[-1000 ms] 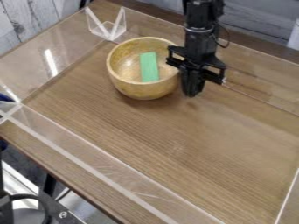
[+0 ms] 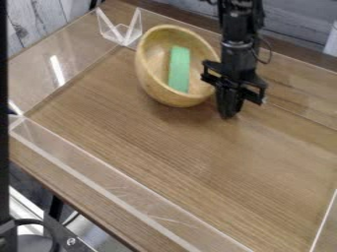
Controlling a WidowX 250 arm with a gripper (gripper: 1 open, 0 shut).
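My black gripper (image 2: pixel 230 99) reaches down from the top centre, its tip low beside the right wall of a wooden bowl (image 2: pixel 168 86), seeming to touch it. The bowl is tilted, and a green block (image 2: pixel 179 67) is inside it. The gripper looks shut; nothing clearly shows between its fingers, which are dark and blurred.
A clear angular object (image 2: pixel 120 25) stands at the upper left. The wooden table (image 2: pixel 158 177) is bare across the front and right. Dark parts sit at the lower left edge.
The gripper has moved a little down toward the front. The bowl has tipped, with its left side risen and turned, and the green block has shifted up and to the right with it.
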